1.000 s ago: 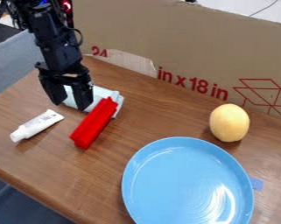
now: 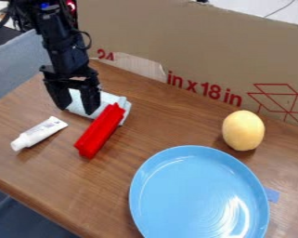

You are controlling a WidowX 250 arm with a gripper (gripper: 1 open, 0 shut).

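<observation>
My black gripper (image 2: 71, 91) hangs open at the upper left, low over a white cloth or packet (image 2: 111, 108); its fingertips are partly hard to make out against it. A red box-like bar (image 2: 99, 132) lies diagonally just in front of the white item. A white tube (image 2: 37, 134) lies to the left of the bar. A pale yellow potato-like object (image 2: 243, 130) sits at the right, behind a blue plate (image 2: 199, 191).
A cardboard box (image 2: 188, 46) stands along the back of the wooden table (image 2: 101, 186). A grey padded surface (image 2: 8, 79) is at the left. The table's middle, between the bar and the yellow object, is clear.
The gripper has shifted very slightly over the white item; the objects on the table have not visibly moved.
</observation>
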